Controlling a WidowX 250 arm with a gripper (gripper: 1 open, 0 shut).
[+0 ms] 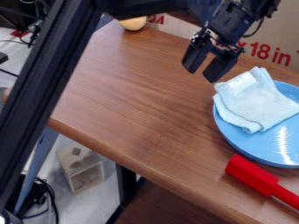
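Note:
My gripper (207,64) hangs over the back of the wooden table, its two dark fingers apart with nothing between them. Below and to the right of it, a folded pale blue cloth (250,101) lies on a blue plate (272,148). A red-handled tool (254,178) lies in front of the plate at the lower right, partly out of frame.
The wooden table (128,105) is mostly clear left of the plate. A round yellowish object (132,23) sits at the back left, and a cardboard box (270,52) stands behind. Beyond the table's left edge are the floor, cables and a dark frame bar.

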